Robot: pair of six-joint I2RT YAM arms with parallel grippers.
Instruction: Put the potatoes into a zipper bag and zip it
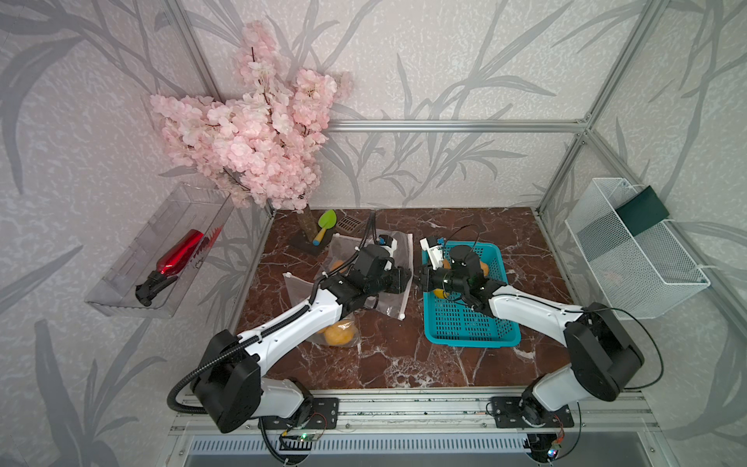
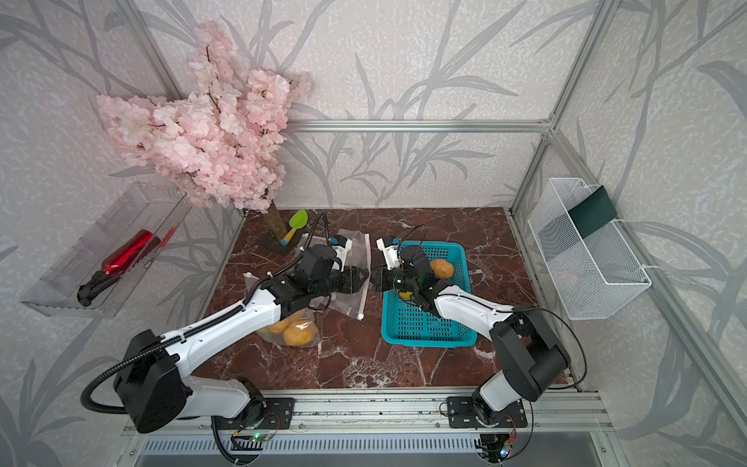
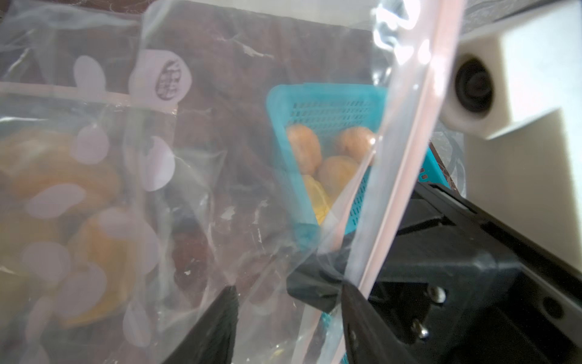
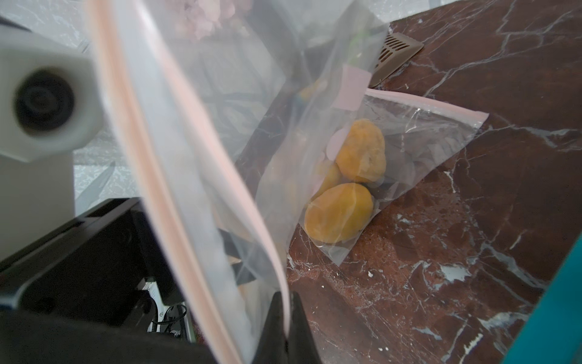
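A clear zipper bag [image 3: 242,139] is held up between the two arms, its pale zip strips [image 4: 175,200] rising steeply in both wrist views. My right gripper is shut on one of those strips, the thin edge running between its fingers. My left gripper is open, its fingers apart beside the same mouth edge, with bag film behind them. Several potatoes [image 3: 303,148] lie in the blue basket [image 1: 467,330], partly under the right arm. Another clear bag [image 4: 415,136] with potatoes [image 4: 339,212] inside lies on the table under the left arm.
A green spatula [image 1: 327,220] leans by the flower stand at the back left. Pink blossoms [image 1: 264,132] hang above it. A wall bin [image 1: 167,249] holds a red tool; a white wire rack [image 1: 630,245] is on the right. The front middle of the marble table [image 1: 397,358] is clear.
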